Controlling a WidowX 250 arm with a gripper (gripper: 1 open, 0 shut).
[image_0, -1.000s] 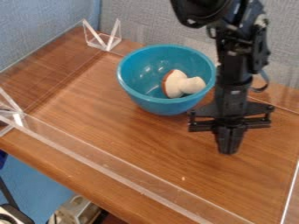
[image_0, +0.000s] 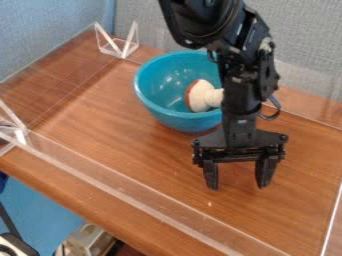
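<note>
My black gripper (image_0: 238, 172) hangs low over the wooden table at centre right, open, with nothing visible between its fingers. Behind it is a teal bowl (image_0: 158, 93), partly hidden by the arm, holding a pale object with an orange-red part (image_0: 201, 96), which I cannot identify clearly.
The wooden table (image_0: 107, 160) is clear to the left and front. A clear plastic bracket (image_0: 116, 43) stands at the back left, with another at the left edge. A grey textured wall rises behind.
My gripper has moved leftward and a little toward the front, from the right of the bowl to in front of it. The bowl looks unchanged.
</note>
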